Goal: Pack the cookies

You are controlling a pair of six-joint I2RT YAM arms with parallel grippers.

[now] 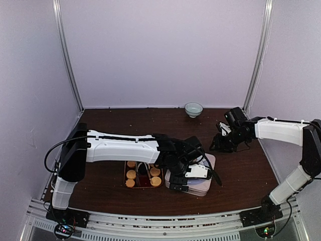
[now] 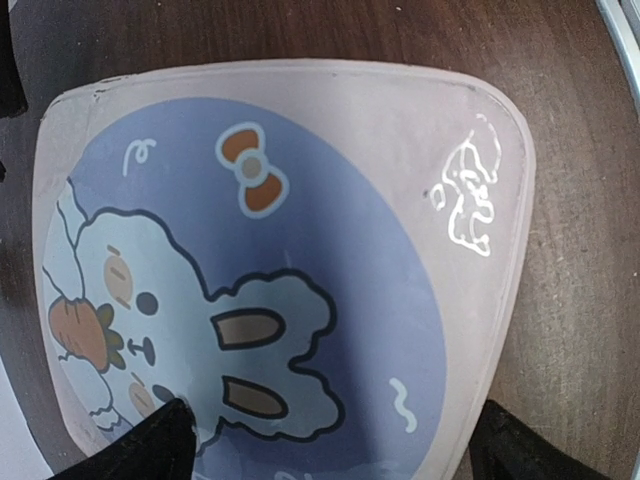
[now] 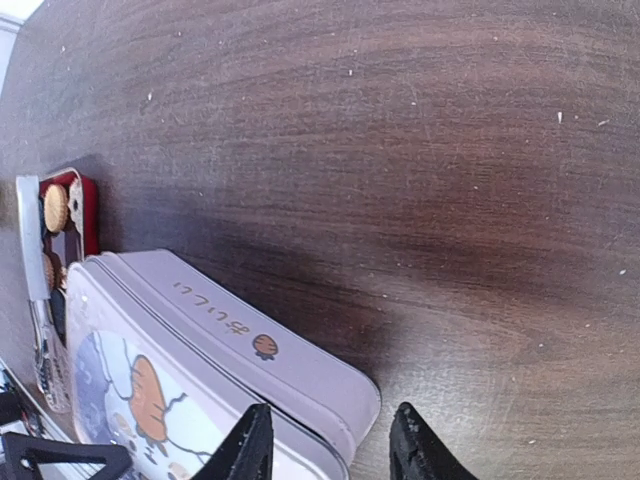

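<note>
A pink lidded box with a blue rabbit picture [image 2: 250, 300] fills the left wrist view; in the top view it [image 1: 205, 186] lies beside a tray of cookies [image 1: 155, 181], partly under my left arm. My left gripper is over the box, open, its fingers at two sides of the lid's near part. My right gripper hangs above the box's edge, part open, with the edge below its fingers. In the right wrist view the box [image 3: 220, 330] shows two stacked layers, with the tray [image 3: 85, 210] beyond.
A pale bowl [image 1: 193, 109] stands at the back of the dark table [image 1: 115, 120]. The back and right of the table are mostly clear; walls enclose it.
</note>
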